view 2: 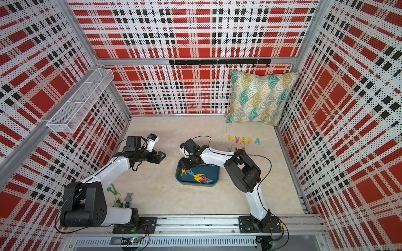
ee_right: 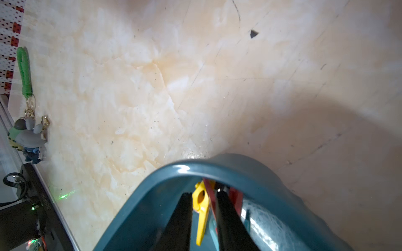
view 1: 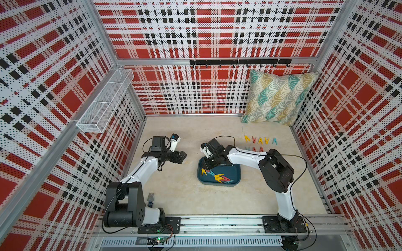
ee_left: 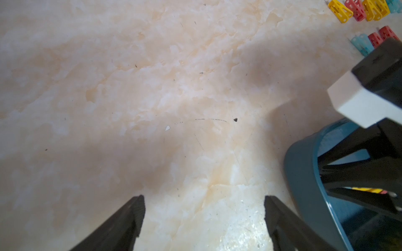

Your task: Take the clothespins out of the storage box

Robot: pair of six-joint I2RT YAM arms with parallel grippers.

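The dark blue storage box point(view 1: 233, 180) stands mid-table and holds several clothespins. A yellow clothespin point(ee_right: 200, 205) and a red clothespin point(ee_right: 210, 193) lie at its left end, and more, including a yellow clothespin point(view 1: 218, 178), sit near its front wall. Reaching into that left end is my right gripper, its fingers part open. The yellow and red clothespins show in the gap between them, with no grip on either visible. My left gripper hangs open and empty over bare table, left of the box.
Several clothespins lie in two rows at the right back, one a yellow clothespin point(view 1: 267, 141), near a patterned cushion point(view 1: 276, 98). Keychain figures point(view 2: 128, 199) lie at the front left. Table between the left gripper and the box is clear.
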